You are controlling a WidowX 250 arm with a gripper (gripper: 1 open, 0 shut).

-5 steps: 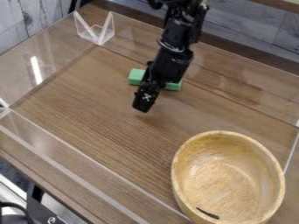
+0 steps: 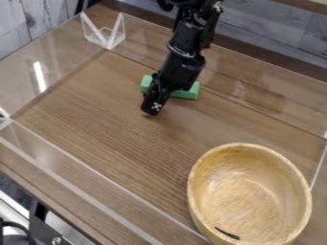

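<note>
The black robot arm reaches down from the top centre to its gripper (image 2: 151, 103), low over the wooden table (image 2: 109, 144). A green object (image 2: 185, 91) lies just behind the gripper, partly hidden by it. The gripper looks shut; whether anything is between its small dark fingers cannot be made out.
A large pale round bowl (image 2: 250, 196) stands at the lower right. A clear V-shaped plastic piece (image 2: 105, 29) is at the upper left. The table's left and centre are clear. Dark cables lie beyond the lower left edge.
The gripper has shifted slightly left and up, toward the green object.
</note>
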